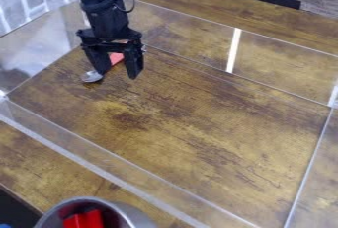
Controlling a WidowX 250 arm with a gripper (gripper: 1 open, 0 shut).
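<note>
My black gripper [113, 71] reaches down into the upper left of the enclosed wooden surface, open, its two fingers spread apart. A small red object [115, 58] lies just behind the gripper, partly hidden by it. A small shiny silver piece [91, 76] sits at the left of the gripper, near the left finger; whether it is part of the red object I cannot tell.
A clear-walled border surrounds the wooden floor [199, 133], which is bare across the middle and right. A metal bowl [126, 215] holding red objects stands outside the wall at the bottom left.
</note>
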